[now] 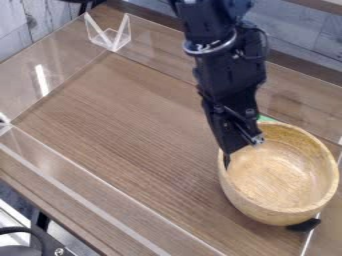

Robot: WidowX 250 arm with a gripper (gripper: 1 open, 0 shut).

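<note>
A large beige bowl [278, 180] sits at the right of the wooden table, with a small green piece visible behind its far rim and a dark piece by its near edge. My black gripper [227, 150] hangs over the bowl's left rim, its tip pointing down. It looks shut, with nothing visible between its fingers.
The wooden table [107, 130] is clear in the middle and left. Clear plastic pieces [110, 33] are at the far upper left. A wooden wall runs along the back right.
</note>
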